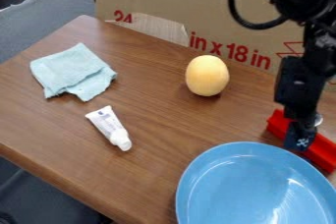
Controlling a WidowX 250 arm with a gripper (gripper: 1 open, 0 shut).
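Observation:
At the right of the table, the black gripper (300, 128) is down over a red box-like object (321, 154), its fingertips at that object's middle. Whether the fingers are closed on it cannot be told; the arm hides part of them. Below lies a blue plate (254, 194). A yellow rounded object (207, 75) sits near the table's centre back.
A light blue folded cloth (74, 71) lies at the left, a white tube (109, 127) below it. A cardboard box (184, 2) stands along the back. The middle of the wooden table (164, 130) is clear.

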